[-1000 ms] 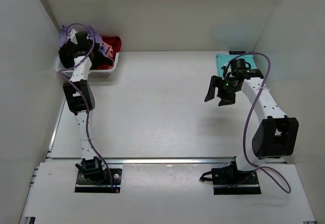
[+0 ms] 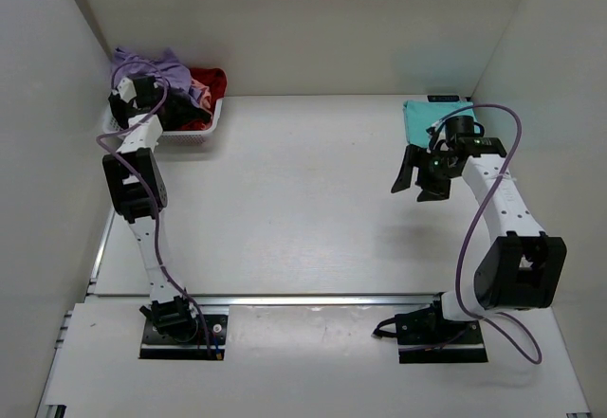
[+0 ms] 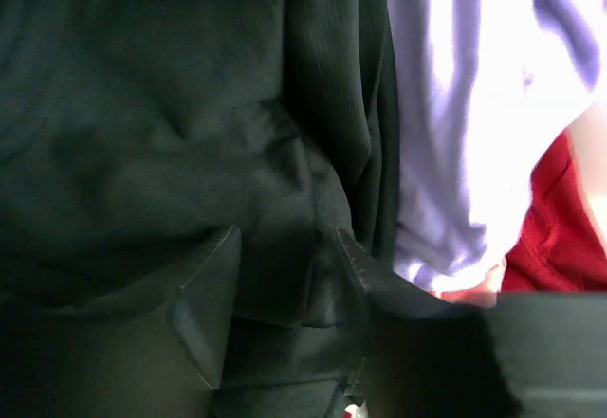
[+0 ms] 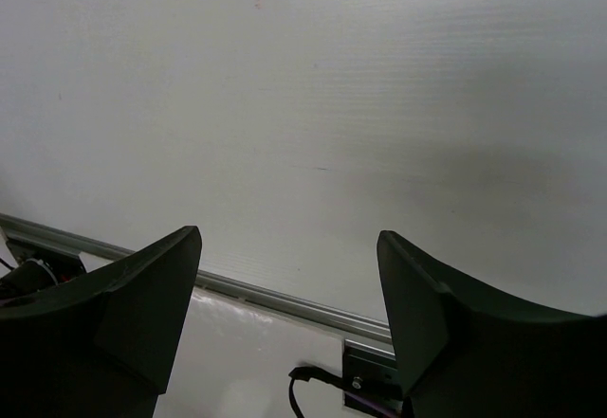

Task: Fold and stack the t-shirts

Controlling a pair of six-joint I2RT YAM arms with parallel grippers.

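A white basket (image 2: 194, 137) at the far left holds a heap of shirts: black (image 2: 180, 112), purple (image 2: 169, 69) and red (image 2: 212, 81). My left gripper reaches down into that heap. In the left wrist view its fingers (image 3: 211, 290) stand part open over the black shirt (image 3: 190, 181), and dark cloth shows between the tips. Whether they touch the cloth is hard to tell. The purple shirt (image 3: 455, 124) and red shirt (image 3: 555, 224) lie to the right there. Above bare table, my right gripper is wide open and empty.
A flat turquoise cloth (image 2: 417, 118) lies at the back right, partly behind the right arm. A small black object (image 2: 443, 99) sits at its back edge. Across the middle, the white table (image 2: 285, 200) is clear. Walls close in on the left, back and right.
Over the basket, the left arm swung slightly left and nearer the front. The right gripper has shifted a little to the right and towards the front.
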